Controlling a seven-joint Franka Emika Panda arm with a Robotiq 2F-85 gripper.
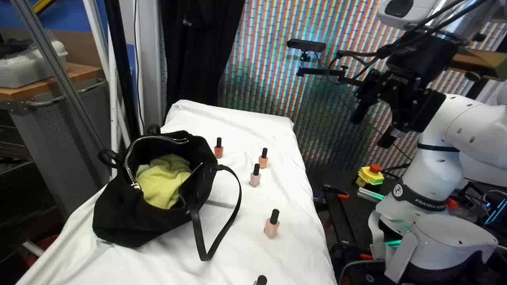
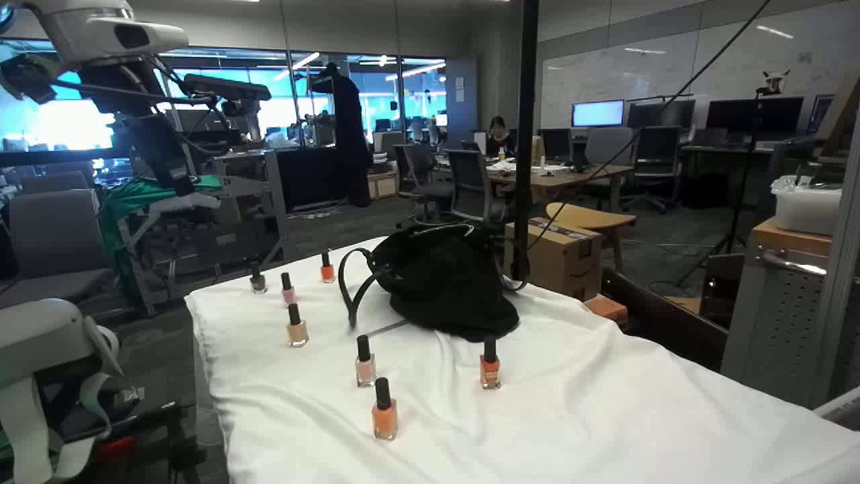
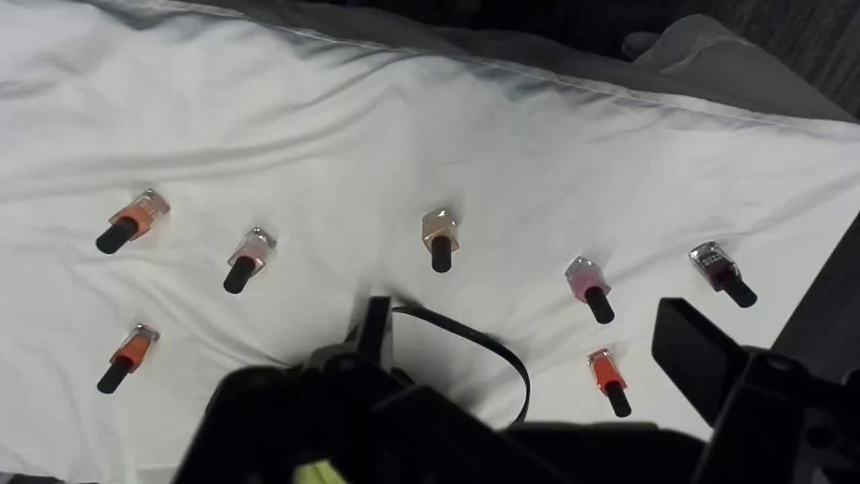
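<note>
My gripper hangs high at the right of the white-covered table. In the wrist view the gripper is open, its two fingers wide apart with nothing held. A black handbag stands unzipped on the cloth, a yellow-green cloth inside it. Several nail polish bottles with black caps stand upright beside the bag: orange, orange-red, pale pink, beige, pink, bright red and dark. The bag is largely hidden behind the gripper in the wrist view.
The bag's strap loops out over the white cloth towards the bottles. Bare cloth lies between the bottles and around them. A camera on a bracket shows beside the arm. An emergency stop sits near the robot's base.
</note>
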